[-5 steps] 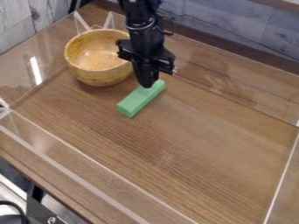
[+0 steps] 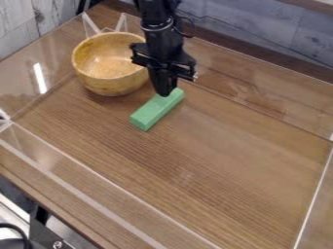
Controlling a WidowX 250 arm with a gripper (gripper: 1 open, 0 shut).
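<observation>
My gripper [image 2: 163, 86] hangs just above the far end of a flat green bar [image 2: 155, 111] lying on the wooden table. It looks shut, with nothing visible between its fingers; whether it touches the bar is unclear. A tan round bowl [image 2: 93, 68] stands to the left, close beside the gripper.
The wooden tabletop [image 2: 228, 175] is clear to the right and in front. Pale walls border the table at the back, and dark cables lie beyond its lower left edge.
</observation>
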